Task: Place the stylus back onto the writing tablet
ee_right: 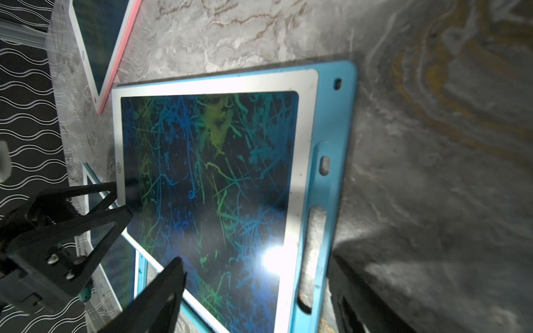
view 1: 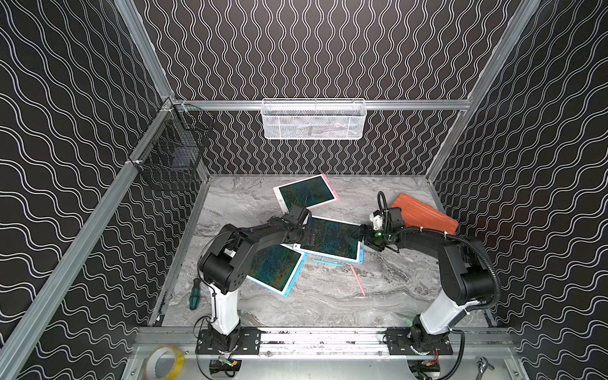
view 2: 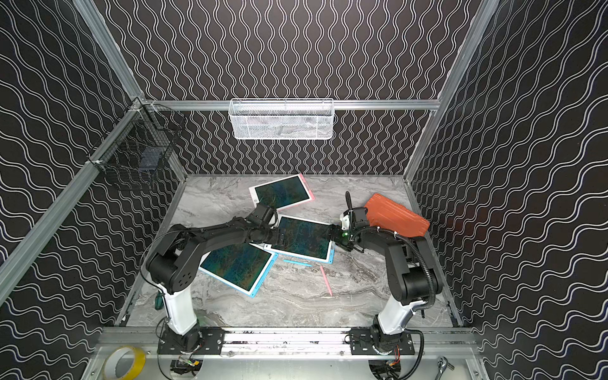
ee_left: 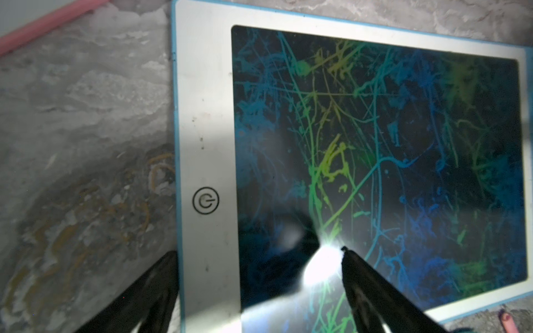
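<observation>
A blue-edged writing tablet [view 1: 335,237] lies screen up mid-table. In the right wrist view its blue edge strip [ee_right: 333,122] has an open slot with no stylus in it. My left gripper stands open over the tablet's power-button end, nothing held. At the opposite end, my right gripper is open, its fingers either side of the blue strip; whether they touch it I cannot tell. A blue stylus [view 1: 327,262] lies just in front of this tablet, and a pink stylus [view 1: 357,280] lies to the right of it, nearer the front.
A second blue-edged tablet [view 1: 275,269] lies front left, close against the middle one. Behind is a pink-edged tablet [view 1: 306,192]. An orange case [view 1: 423,214] sits back right, a screwdriver [view 1: 194,295] at the left. The front right tabletop is otherwise clear.
</observation>
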